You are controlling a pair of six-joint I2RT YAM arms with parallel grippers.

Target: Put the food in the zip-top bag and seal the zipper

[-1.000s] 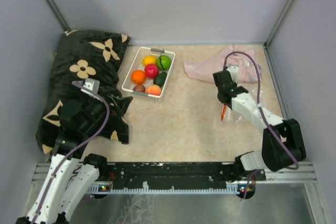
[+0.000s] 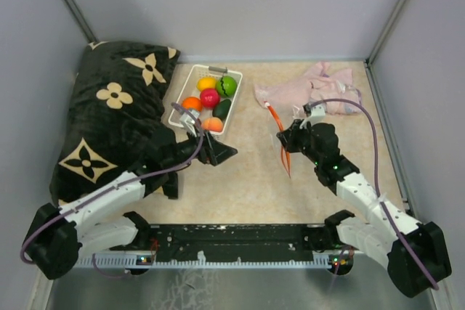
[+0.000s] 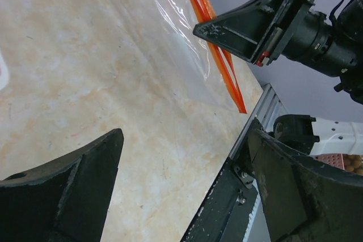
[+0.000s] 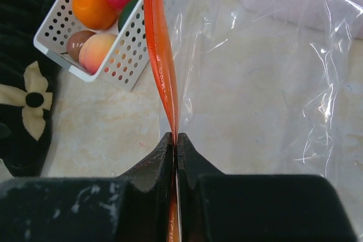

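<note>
My right gripper [image 2: 285,137] is shut on the orange zipper edge [image 4: 160,55] of a clear zip bag [image 4: 255,100], held raised over the table; the bag's body hangs beside it, and a white slider sits near the top of the zipper. My left gripper [image 2: 218,150] stands open, empty, left of the bag, over the table just beside the basket. The white perforated basket [image 2: 179,94] holds several toy foods, among them a watermelon [image 2: 226,86], orange [image 4: 93,7] and peach [image 4: 96,52].
A pink cloth [image 2: 312,88] lies at the back right. A dark patterned cushion [image 2: 109,128] fills the left side. The table middle [image 2: 240,186] is bare.
My right gripper has lifted and moved left and toward the middle with the bag. My left gripper has swung right from the cushion to beside the basket.
</note>
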